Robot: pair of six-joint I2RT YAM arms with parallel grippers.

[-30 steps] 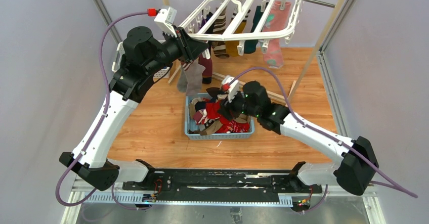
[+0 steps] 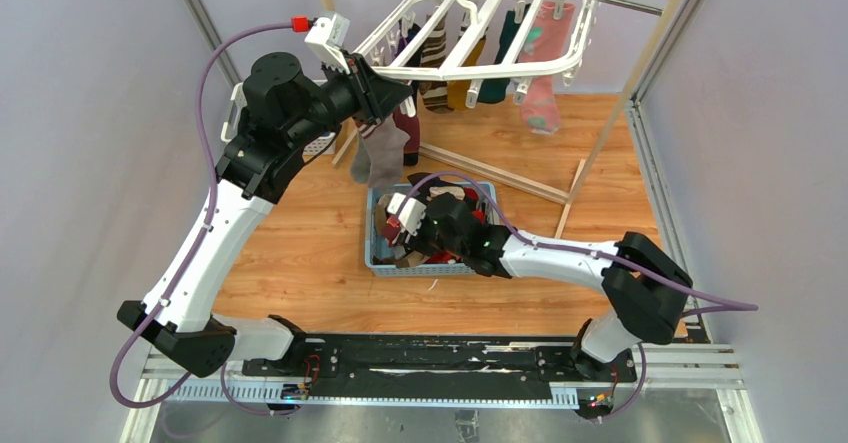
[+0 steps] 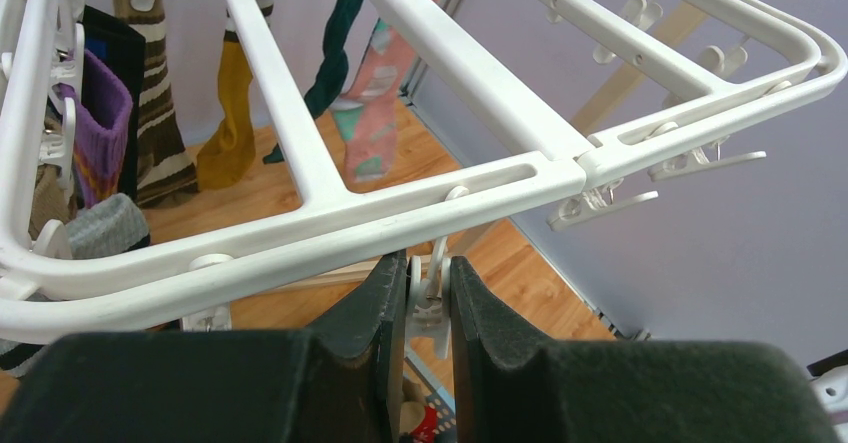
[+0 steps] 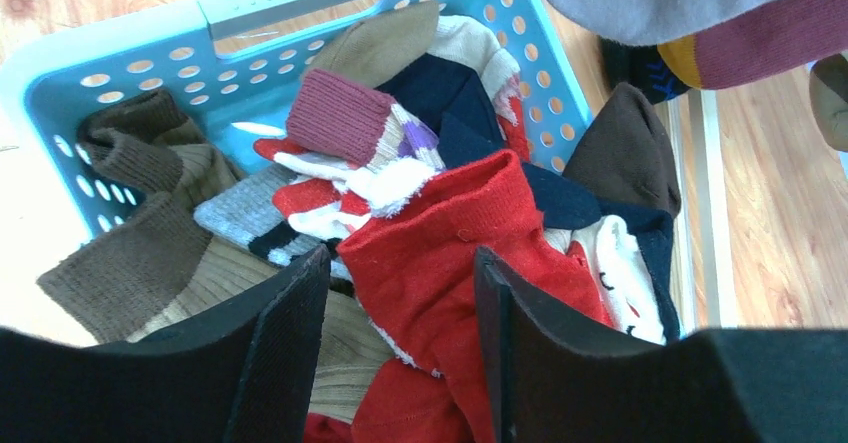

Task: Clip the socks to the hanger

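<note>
The white hanger (image 2: 430,71) hangs from a rail at the top, several socks clipped along it. In the left wrist view my left gripper is shut on a white clip (image 3: 428,308) under the hanger's front bar; no sock shows in that clip. Below, the blue basket (image 4: 130,58) is heaped with socks. My right gripper is open over the heap, its fingers either side of a red sock (image 4: 450,253) whose cuff lies uppermost. A grey-brown sock (image 4: 150,233) and a maroon-cuffed one (image 4: 345,118) lie farther left and behind.
Hanging socks, among them a pink one (image 2: 545,53) and a grey one (image 2: 385,153), fill the back and left of the hanger. Empty clips (image 3: 600,203) show at its front right. A wooden stand bar (image 2: 490,171) crosses behind the basket.
My right gripper has moved left and toward the front, down over the basket. The left arm has stayed still at the hanger.
</note>
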